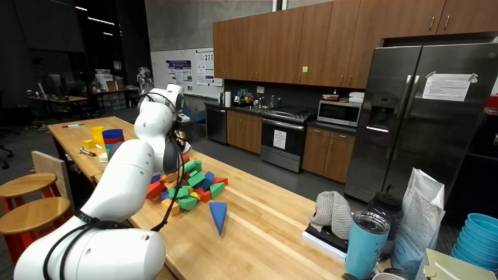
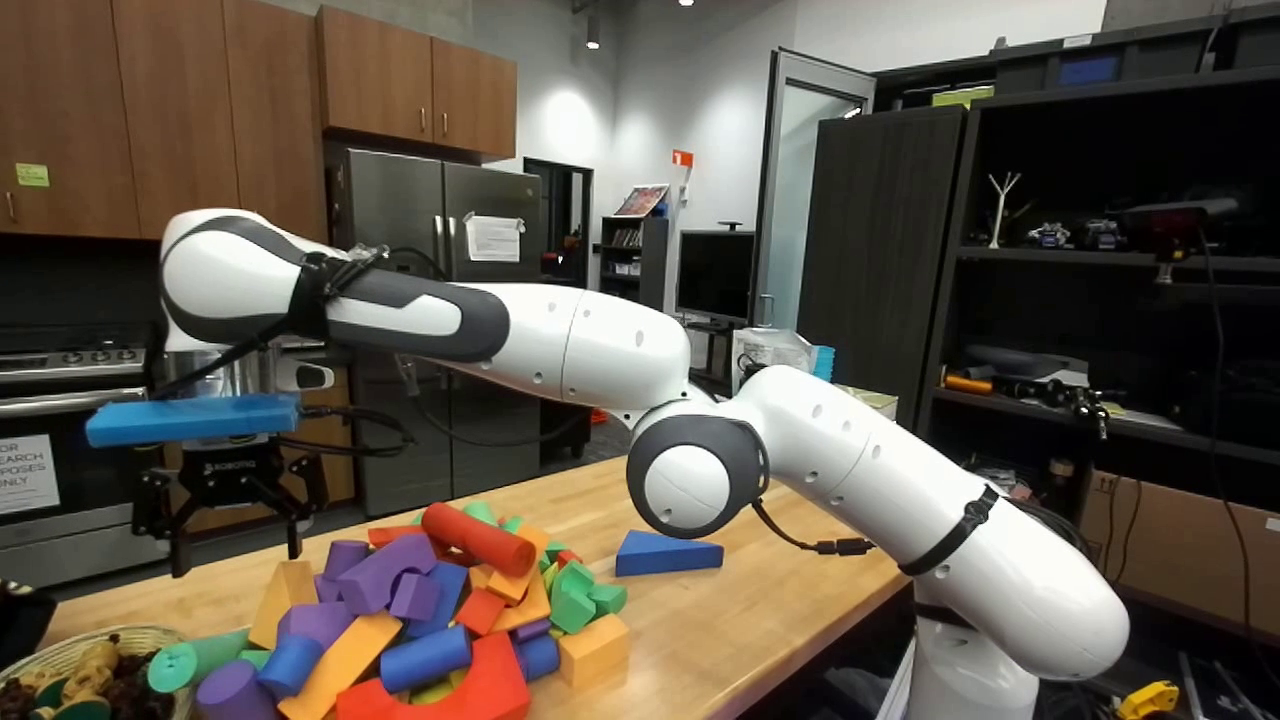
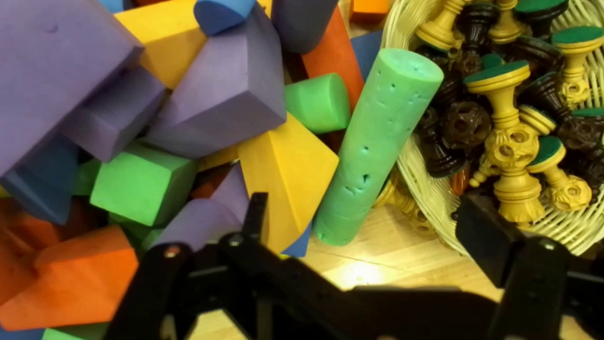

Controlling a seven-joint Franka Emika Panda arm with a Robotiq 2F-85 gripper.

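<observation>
My gripper (image 2: 236, 552) stands open above the far end of the table, its fingers wide apart and nothing between them. From the wrist camera, the left finger (image 3: 257, 218) overlaps the edge of a block pile, while the right finger (image 3: 490, 238) overlaps the rim of a wicker basket (image 3: 433, 224). A green cylinder (image 3: 373, 147), pitted on its surface, lies slanted between pile and basket. Beside it are a yellow block (image 3: 289, 175) and a purple block (image 3: 226, 96). Chess pieces (image 3: 512, 144), light and dark, fill the basket.
The heap also holds a red cylinder (image 2: 480, 540) on top and an orange block (image 2: 594, 650) at its edge. A blue triangular block (image 1: 218, 217) lies alone on the table. Bare wood (image 1: 261, 224) stretches beyond it. A blue tumbler (image 1: 367, 245) stands near the table's end.
</observation>
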